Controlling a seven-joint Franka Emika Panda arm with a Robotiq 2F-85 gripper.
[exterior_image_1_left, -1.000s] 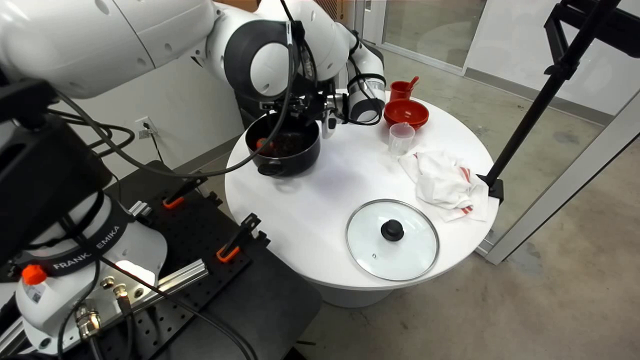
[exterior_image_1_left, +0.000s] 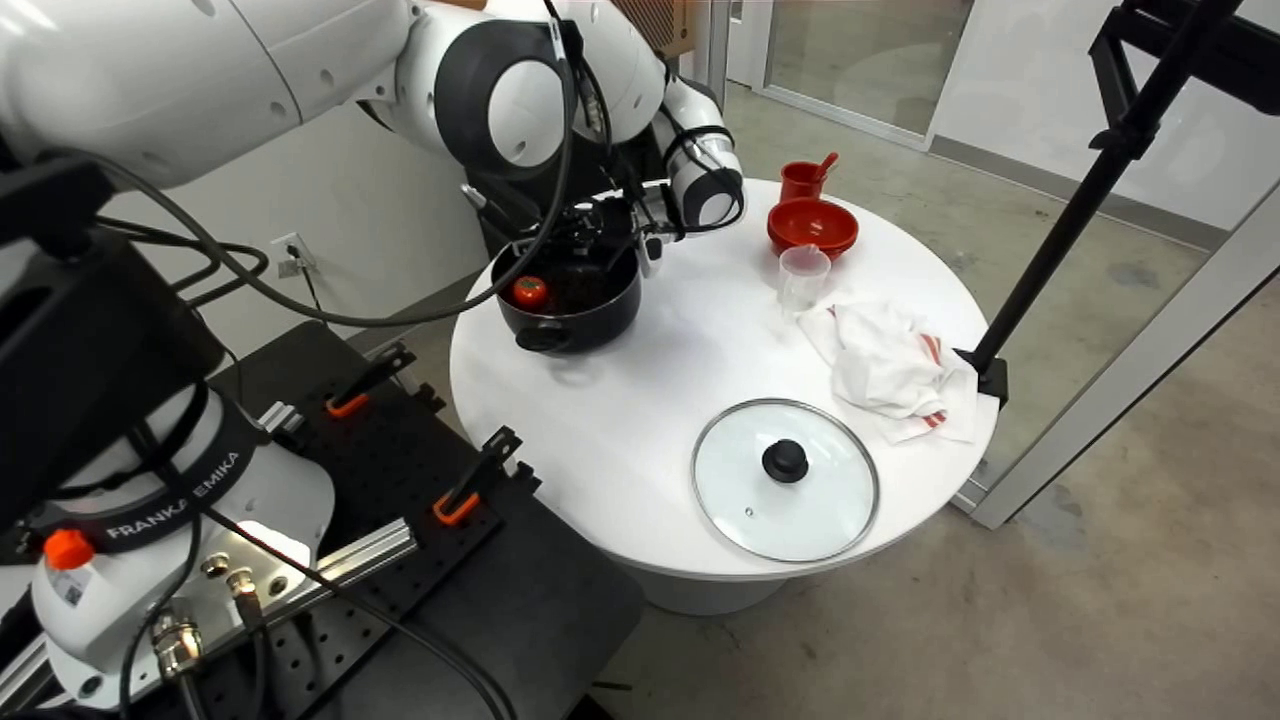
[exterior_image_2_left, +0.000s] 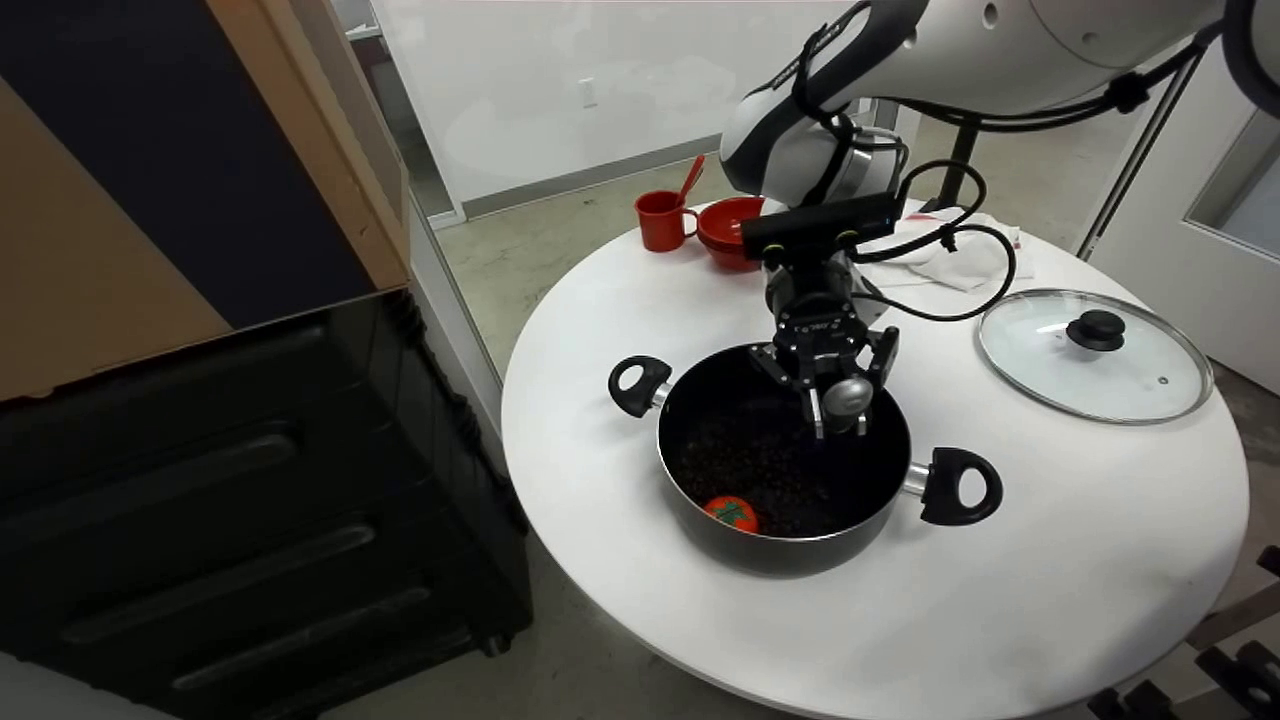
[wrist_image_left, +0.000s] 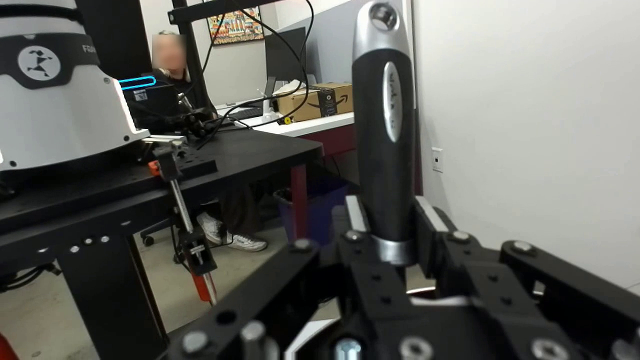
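Note:
A black utensil handle with a silver end (wrist_image_left: 387, 132) stands between the fingers of my gripper, which is shut on it. In exterior view 2 my gripper (exterior_image_2_left: 840, 414) is over the far right part of a black pot (exterior_image_2_left: 780, 554), and the handle's rounded silver tip (exterior_image_2_left: 849, 397) faces that camera. The utensil's working end cannot be made out. Inside the pot, near its front wall, sits a red tomato (exterior_image_2_left: 732, 514) with a green top, among dark small bits. Exterior view 1 has the tomato (exterior_image_1_left: 529, 292) at the pot's left side.
A glass lid (exterior_image_1_left: 786, 504) lies flat near the table's front edge. Red bowls (exterior_image_1_left: 813, 226), a red cup (exterior_image_1_left: 799, 181), a clear cup (exterior_image_1_left: 803, 278) and a white towel (exterior_image_1_left: 888, 366) occupy the right side. Mid-table is bare. Pot handles (exterior_image_2_left: 960, 486) jut out sideways.
The arm and gripper have shifted a little left in exterior view 1, still at the pot. The tomato shows more clearly there, as the cable has moved off it. Lid, bowls and towel are unmoved.

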